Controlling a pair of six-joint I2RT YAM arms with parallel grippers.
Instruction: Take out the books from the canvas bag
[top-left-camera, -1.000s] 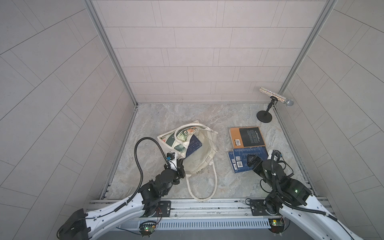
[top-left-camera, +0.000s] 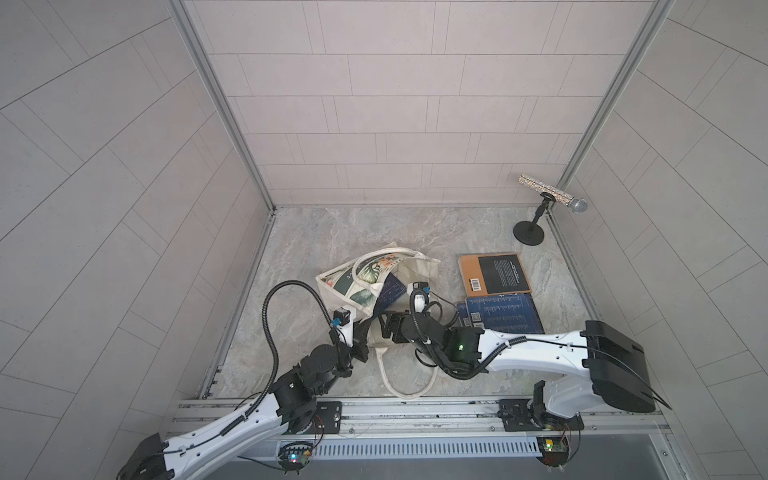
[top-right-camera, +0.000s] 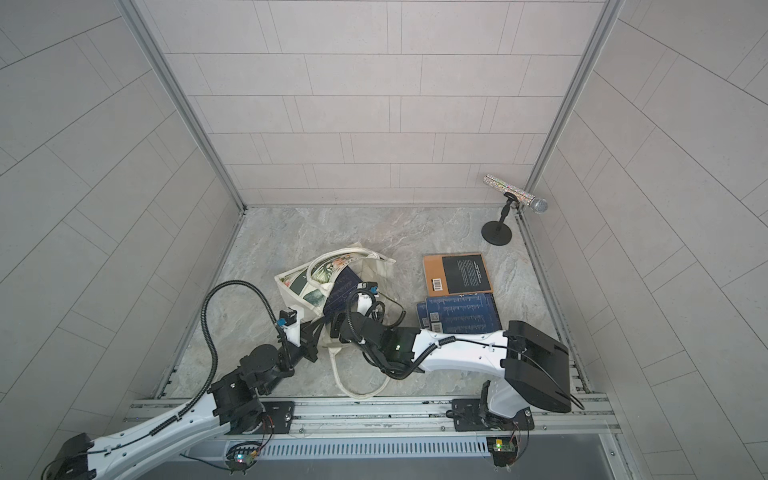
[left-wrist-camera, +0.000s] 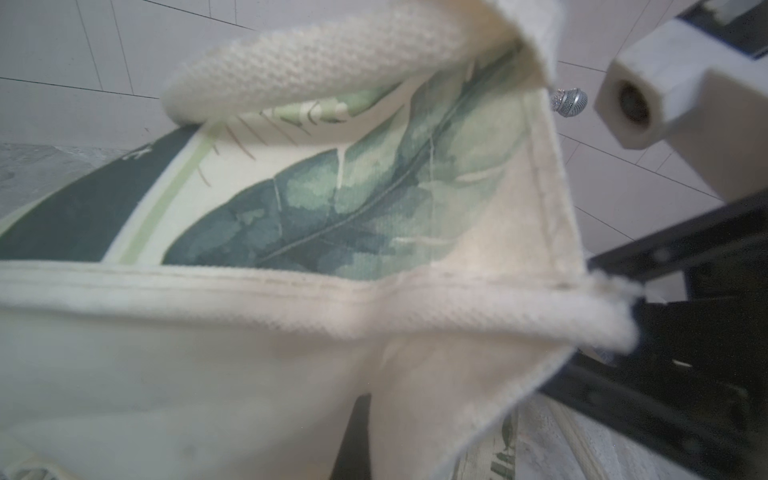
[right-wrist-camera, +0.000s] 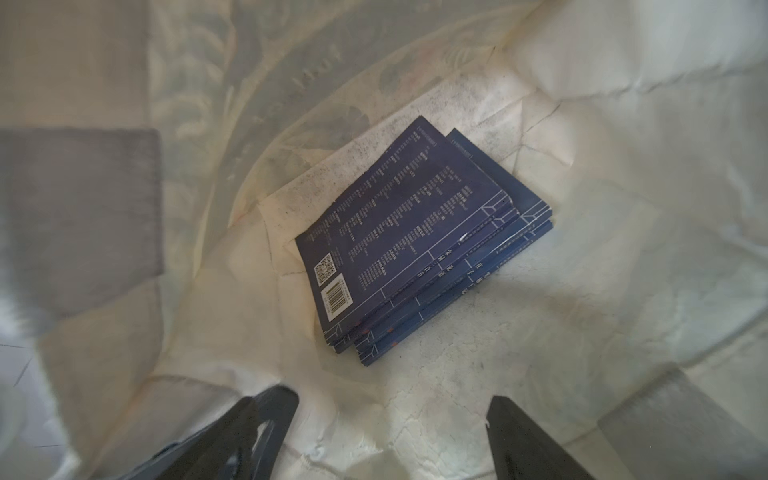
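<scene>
The floral canvas bag (top-left-camera: 328, 281) lies open at the left of the floor. Its edge, a pale canvas rim (left-wrist-camera: 480, 312), is pinched in my left gripper; the cloth covers the fingertips. Inside the bag, the right wrist view shows a stack of dark blue books (right-wrist-camera: 400, 224), the top one with white print and a barcode. My right gripper reaches over the bag's opening, fingers apart, nothing between them, and short of the stack. From above, part of a navy book (top-left-camera: 390, 291) shows within the bag; the right arm covers much of the opening.
Right of the bag, blue books (top-left-camera: 508, 314) lie overlapping, touching an orange-and-black book (top-left-camera: 497, 274) behind them. A microphone on a black stand (top-left-camera: 529, 233) is at the back right. The floor behind the bag is clear.
My right gripper has swung left from above the blue books on the floor to the bag's opening. The left gripper has shifted only slightly at the bag's edge.
</scene>
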